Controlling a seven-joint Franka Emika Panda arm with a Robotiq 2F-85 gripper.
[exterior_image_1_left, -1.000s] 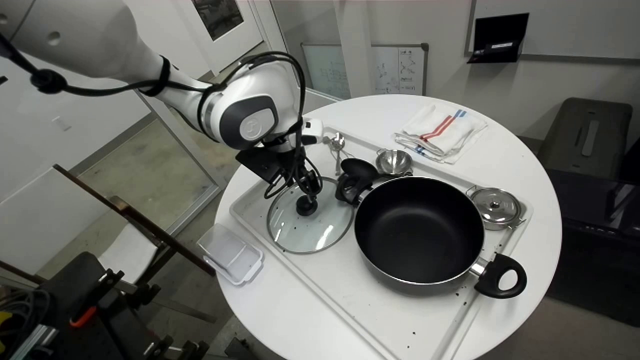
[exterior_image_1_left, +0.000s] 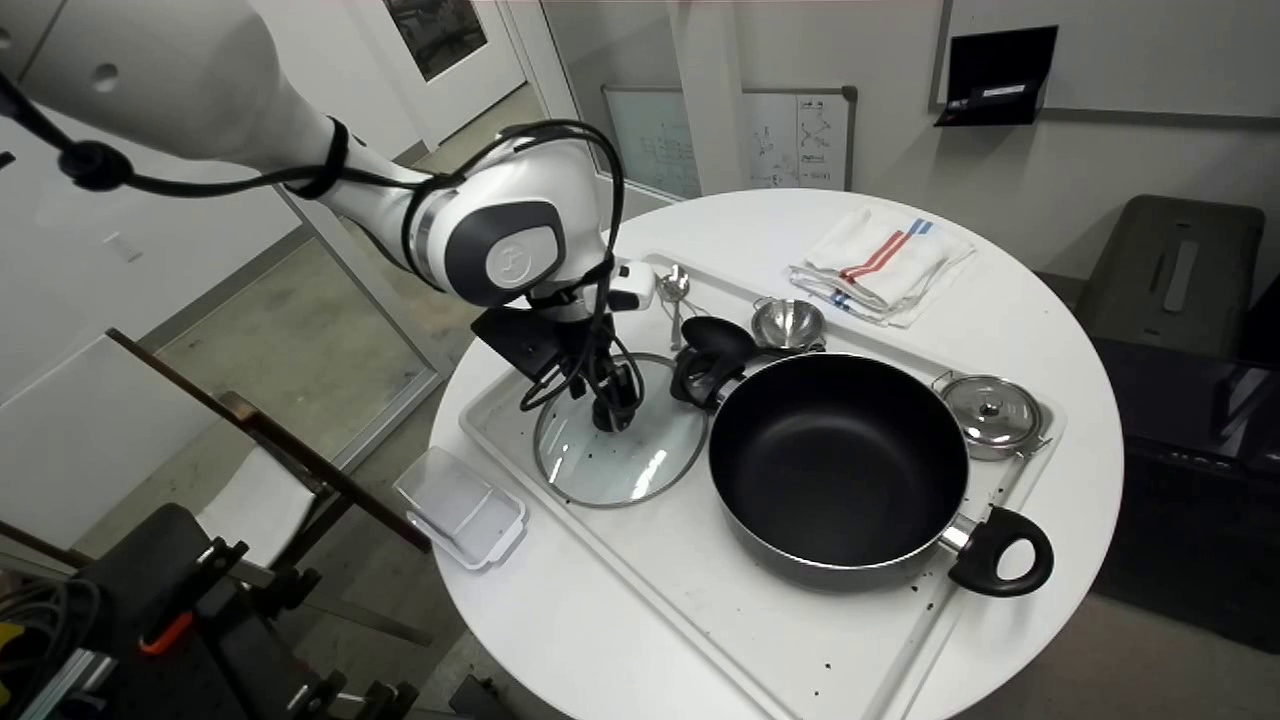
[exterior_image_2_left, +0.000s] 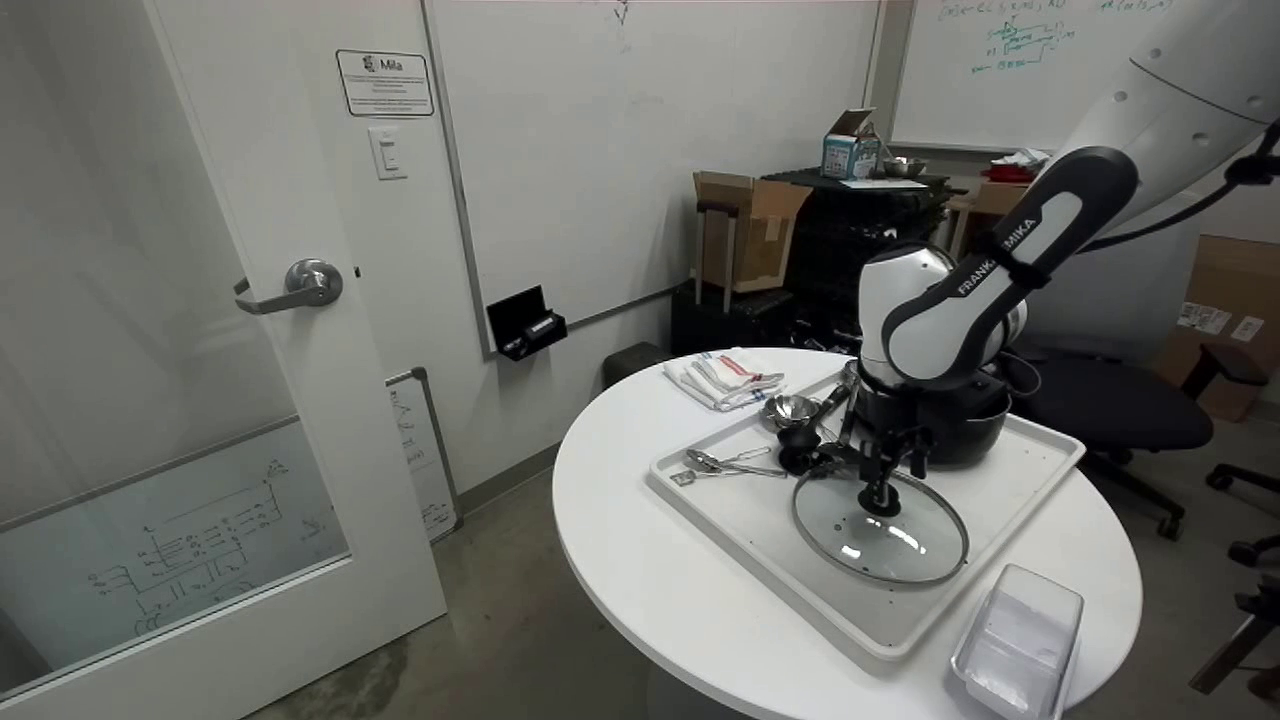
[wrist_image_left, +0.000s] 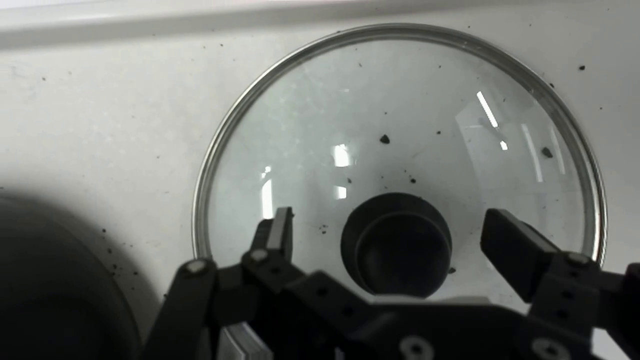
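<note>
A round glass lid (exterior_image_1_left: 576, 462) with a steel rim and a black knob (wrist_image_left: 403, 252) lies flat on the white tray (exterior_image_1_left: 720, 612). My gripper is open, one finger on either side of the knob in the wrist view, with gaps left and right of it. In the second exterior view the gripper (exterior_image_2_left: 885, 474) points down at the knob, close over it. Whether the fingertips reach below the knob's top, I cannot tell. The large black pan (exterior_image_1_left: 840, 462) stands empty beside the lid.
Black utensils (exterior_image_1_left: 717, 338), a small steel colander (exterior_image_1_left: 788, 322) and spoons (exterior_image_1_left: 675, 288) lie behind the lid. A small lidded steel pot (exterior_image_1_left: 990, 412) sits beyond the pan. Off the tray are a folded towel (exterior_image_1_left: 882, 258) and a clear plastic container (exterior_image_1_left: 468, 516).
My gripper has moved down and slightly towards the camera, so its fingers now overlap the knob in the first exterior view. The lid and pan have stayed put.
</note>
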